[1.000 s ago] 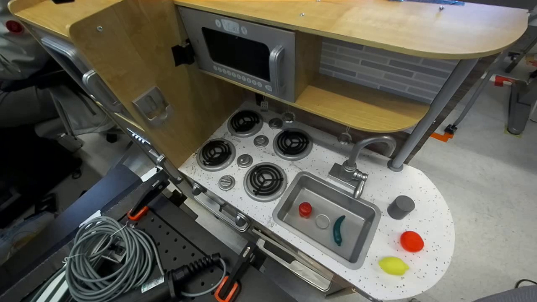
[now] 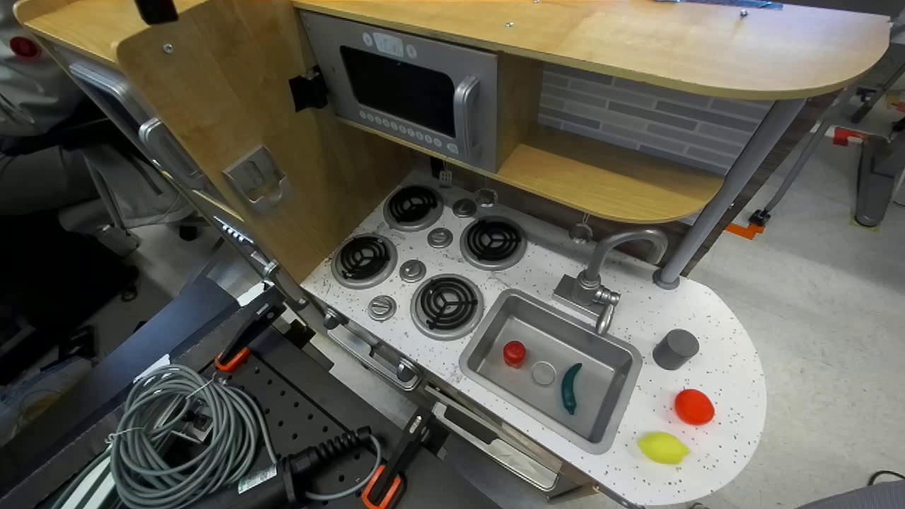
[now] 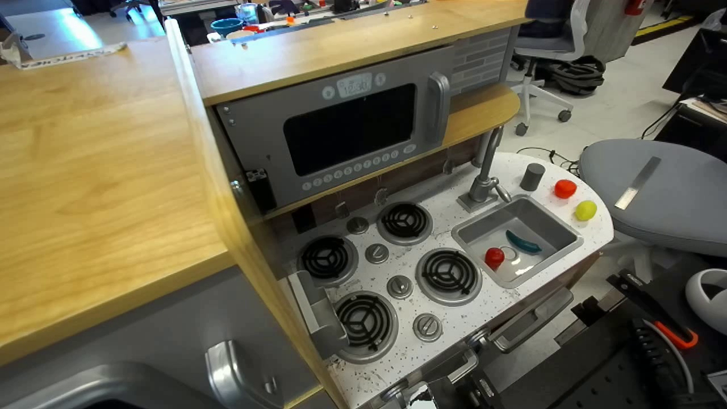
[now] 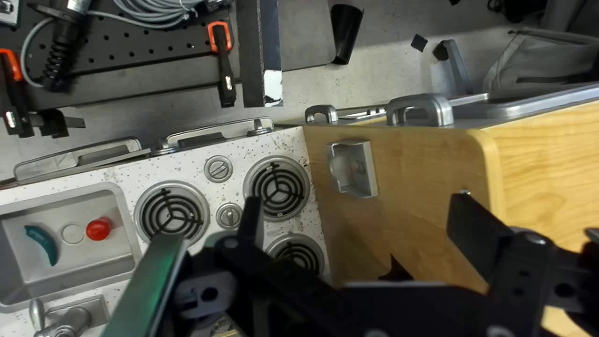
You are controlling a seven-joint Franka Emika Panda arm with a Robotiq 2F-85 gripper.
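In the wrist view my gripper is open, its two dark fingers wide apart with nothing between them. It hangs above the toy kitchen, over the stove's end and the wooden side panel (image 4: pixel 404 168). A small red object (image 2: pixel 514 353) and a dark teal curved piece (image 2: pixel 569 390) lie apart in the grey sink (image 2: pixel 623 386). On the counter to the sink's right are a grey cylinder (image 2: pixel 676 349), a red round object (image 2: pixel 693 407) and a yellow lemon shape (image 2: pixel 662 448). Exterior view 2 does not show my gripper.
Several black-coiled burners and knobs fill the stove top, which holds no loose objects. A grey faucet (image 2: pixel 604 267) rises behind the sink. The microwave (image 3: pixel 341 122) and wooden shelf (image 2: pixel 611 174) overhang the back. A dark table (image 2: pixel 288 382) with coiled cable (image 2: pixel 178 437) stands in front.
At the top left of exterior view 1, a dark piece at the frame's edge has shifted right and reaches slightly lower. The sink and counter objects have stayed put.
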